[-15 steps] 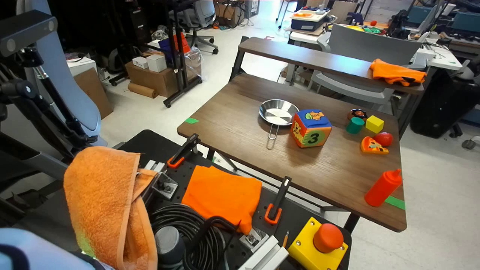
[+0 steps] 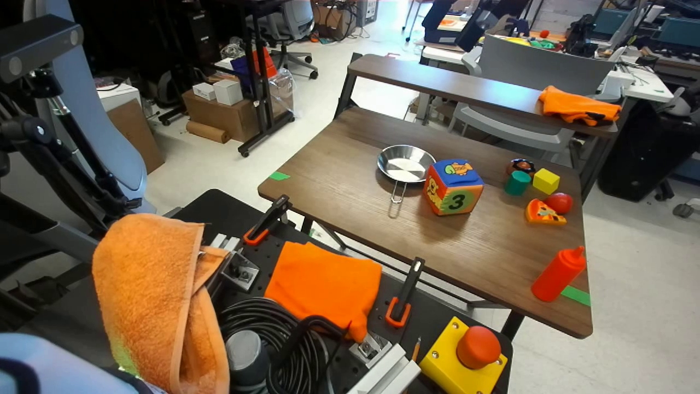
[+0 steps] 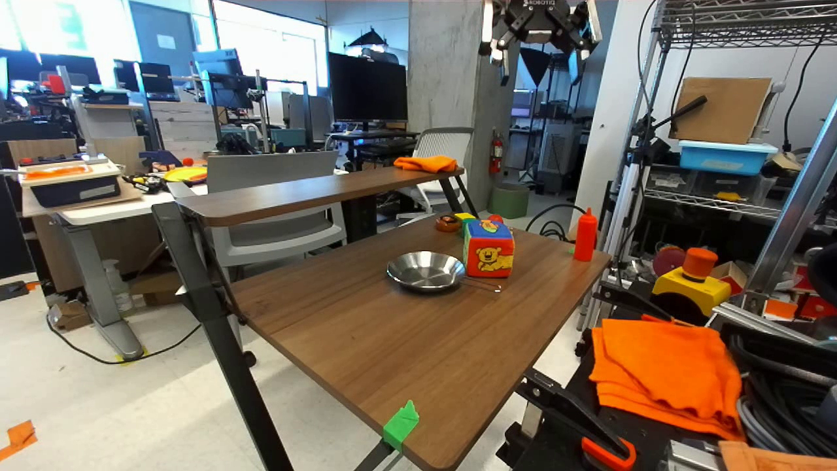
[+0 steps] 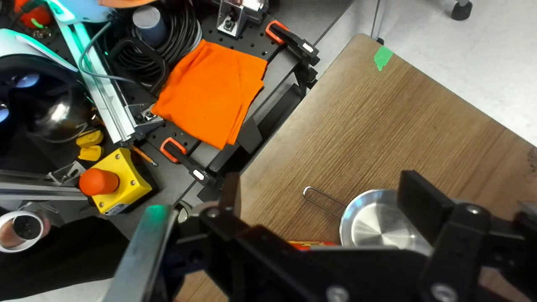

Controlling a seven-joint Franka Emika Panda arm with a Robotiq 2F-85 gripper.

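High over the table, my gripper (image 3: 539, 69) hangs with its fingers spread wide and nothing between them. In the wrist view the open gripper shows both fingers apart above the tabletop. A steel pan (image 2: 404, 164) with a wire handle lies on the wooden table (image 2: 354, 190). Right beside it sits a soft picture cube (image 2: 454, 188) with a 3 on one face; the gripper hides most of it in the wrist view. Toward the far right are a green cylinder (image 2: 518, 183), a yellow block (image 2: 546, 181), a red ball (image 2: 559, 203) and a toy pizza slice (image 2: 545, 213).
A red squeeze bottle (image 2: 558, 274) stands near the table's right front corner. A raised shelf (image 2: 446, 81) runs along the back, with an orange cloth (image 2: 577, 105) on it. The table's left part is bare. Clamps and an emergency stop (image 2: 478, 347) occupy the bench in front.
Part of my gripper now shows at the top of exterior view 1, where it was absent a second ago. The objects on the table have stayed put.
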